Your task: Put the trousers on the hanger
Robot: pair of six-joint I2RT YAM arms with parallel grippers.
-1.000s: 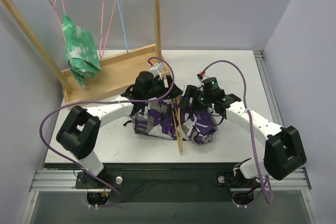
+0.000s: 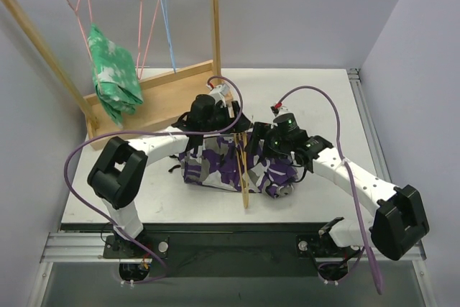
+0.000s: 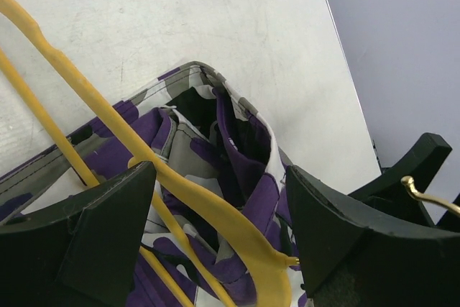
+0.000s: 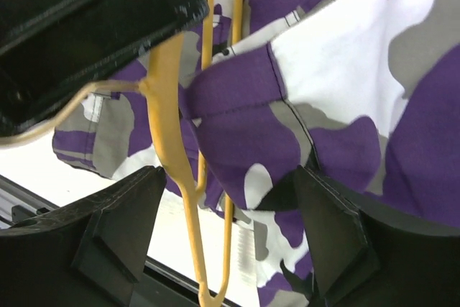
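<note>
The purple, white and grey camouflage trousers (image 2: 215, 167) lie crumpled on the table under both arms. Across them rests a yellow hanger (image 2: 245, 188), its near end sticking out past the cloth toward the front edge. My left gripper (image 2: 242, 121) is open at the hanger's far end; in the left wrist view the yellow hanger (image 3: 208, 206) passes between its spread fingers. Just to the right, my right gripper (image 2: 260, 141) is open low over the cloth. In the right wrist view a purple fold of the trousers (image 4: 248, 141) lies ahead of its parted fingers, beside the hanger (image 4: 169, 120).
A wooden rack (image 2: 158, 102) stands at the back left, with a green patterned cloth (image 2: 115, 77) and cord hangers on it. Purple cables loop over both arms. The table's right side (image 2: 330, 106) is free.
The left elbow has moved a little right. Trousers and hanger look nearly unmoved.
</note>
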